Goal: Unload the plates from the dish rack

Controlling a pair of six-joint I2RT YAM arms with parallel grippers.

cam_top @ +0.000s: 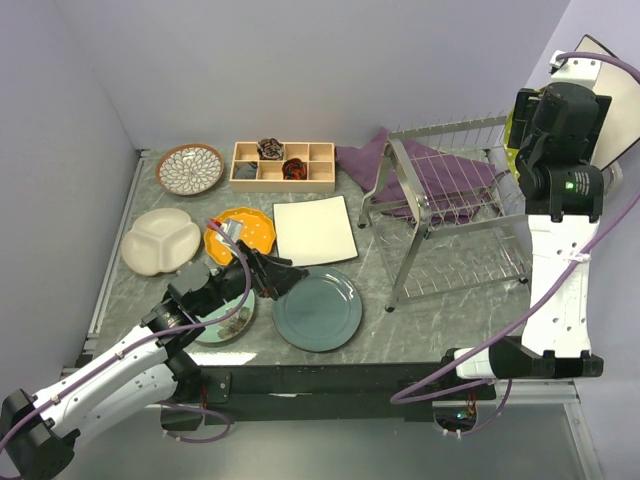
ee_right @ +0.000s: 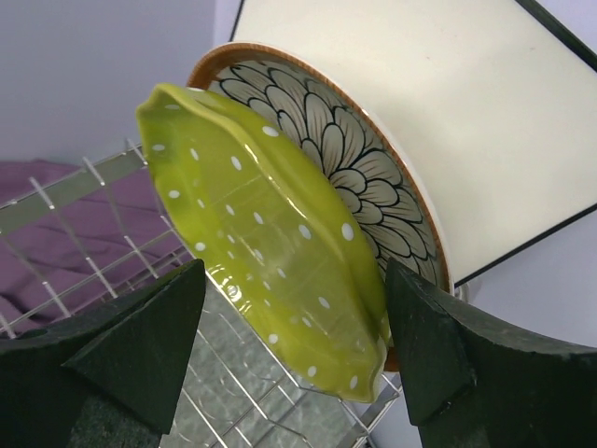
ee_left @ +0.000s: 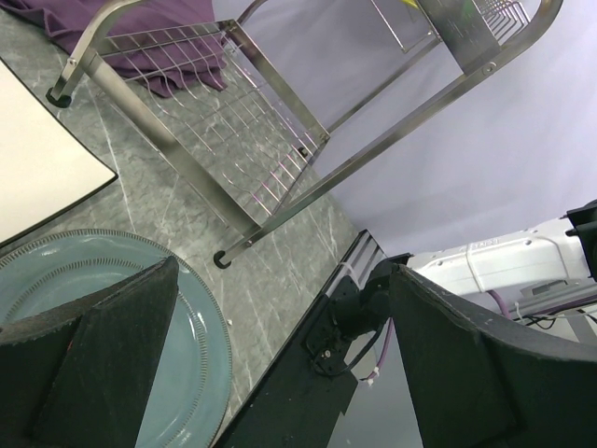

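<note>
In the right wrist view a green plate with white dots (ee_right: 266, 233) leans in the dish rack (ee_right: 61, 201). Behind it stand a petal-patterned plate with a brown rim (ee_right: 340, 154) and a white square plate (ee_right: 438, 84). My right gripper is open around the green plate's lower part; its right finger (ee_right: 466, 355) overlaps the plate's edge, and contact is hard to judge. Over the table, my left gripper (cam_top: 287, 277) hangs open and empty beside the blue-grey plate (cam_top: 318, 308).
On the table lie a petal-patterned plate (cam_top: 191, 169), a white divided plate (cam_top: 160, 241), an orange plate (cam_top: 250, 228), a white square plate (cam_top: 315, 230) and a pale green plate (cam_top: 212, 333). A compartment box (cam_top: 283, 186) and purple cloth (cam_top: 360, 160) sit at the back.
</note>
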